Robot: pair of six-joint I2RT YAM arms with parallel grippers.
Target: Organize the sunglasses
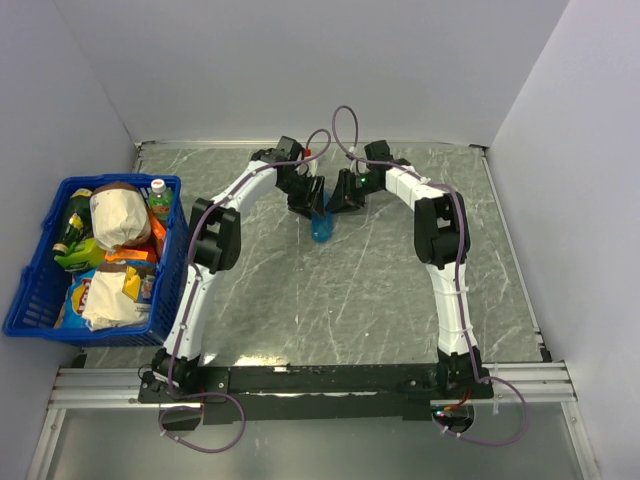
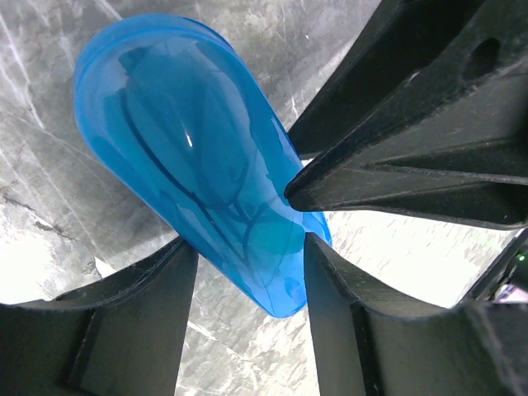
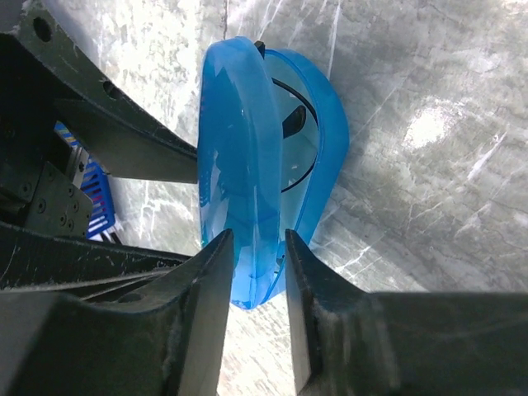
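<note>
A translucent blue glasses case (image 1: 321,228) stands on the grey table between my two grippers. In the right wrist view its two shells are parted along one side, and part of the dark sunglasses (image 3: 294,122) shows inside. Their outline also shows through the blue shell (image 2: 190,124) in the left wrist view. My left gripper is part open, its fingers at either side of the case's lower end. My right gripper is also part open, with the case's edge between its fingertips. Whether any fingertip presses on the case is hard to tell.
A blue basket (image 1: 168,290) packed with groceries stands at the left of the table (image 1: 300,300). Both arms reach in from the front, their grippers close together. The table's front and right areas are clear.
</note>
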